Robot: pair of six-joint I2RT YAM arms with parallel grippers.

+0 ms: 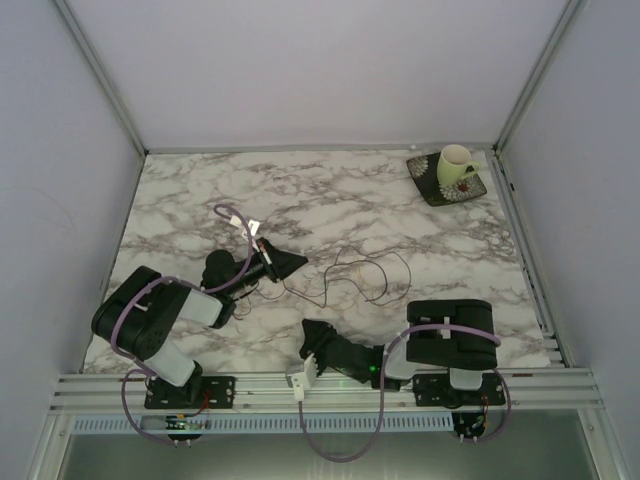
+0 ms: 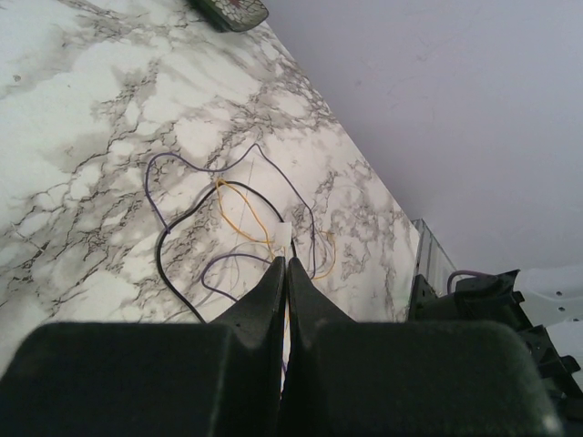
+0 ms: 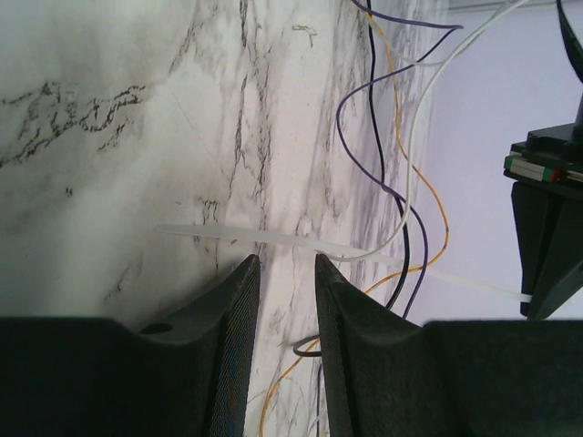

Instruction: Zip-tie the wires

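Black, purple and yellow wires [image 2: 173, 282] lie in loose loops on the marble table. My left gripper [image 1: 302, 262] is shut above them, a thin white zip tie [image 2: 284, 235] showing at its fingertips. In the right wrist view the white strip [image 3: 273, 238] runs from the left fingertips [image 3: 537, 296] leftward across the wires; a pale curved strand [image 3: 412, 137] meets it, and I cannot tell whether it is the same piece. My right gripper is partly open, its tips just short of the strip; nothing shows held between them.
At the back right a pale green mug [image 1: 454, 165] stands on a dark patterned tray [image 1: 432, 190]. The back left of the table is bare. The table's front rail [image 1: 270, 388] lies close under the right gripper.
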